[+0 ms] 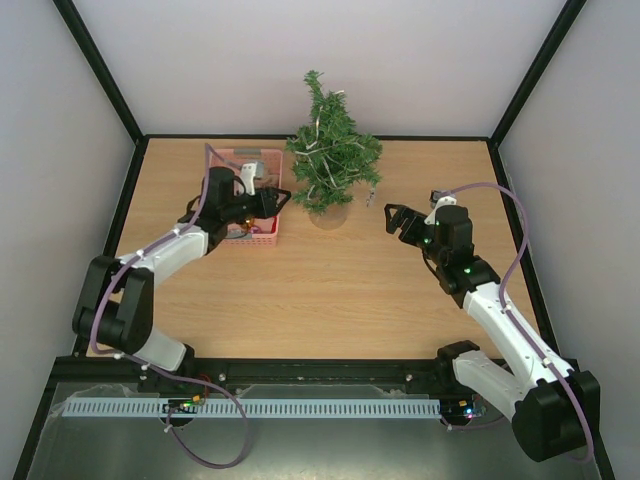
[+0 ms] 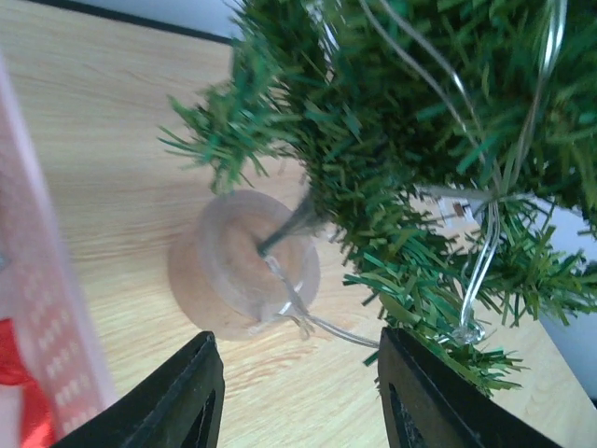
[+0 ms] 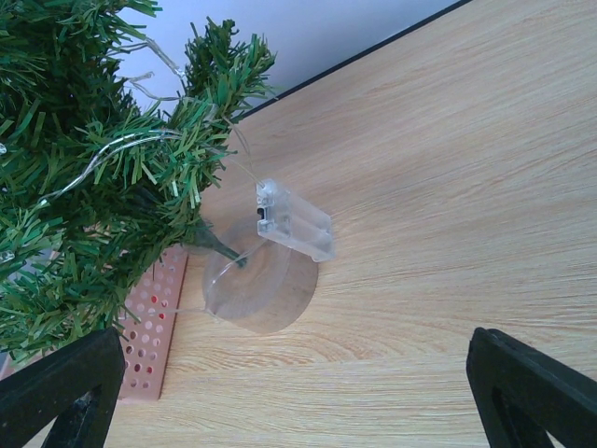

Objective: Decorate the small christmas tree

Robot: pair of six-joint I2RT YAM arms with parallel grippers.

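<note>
A small green Christmas tree [image 1: 335, 155] with silvery wire lights stands in a round clear base [image 1: 329, 216] at the back middle of the table. At its left is a pink basket [image 1: 262, 156] of decorations, partly covered by my left arm. My left gripper is over the basket's right edge facing the tree, its fingers apart and nothing between them. In the left wrist view a red piece [image 2: 28, 401] lies in the basket. To the tree's right, my right gripper stands open and empty, apart from the branches.
A clear battery box [image 3: 297, 222] hangs by a thin wire from the tree, beside the base. The table [image 1: 300, 310] is bare in front of the tree and to its right. Walls close in the back and sides.
</note>
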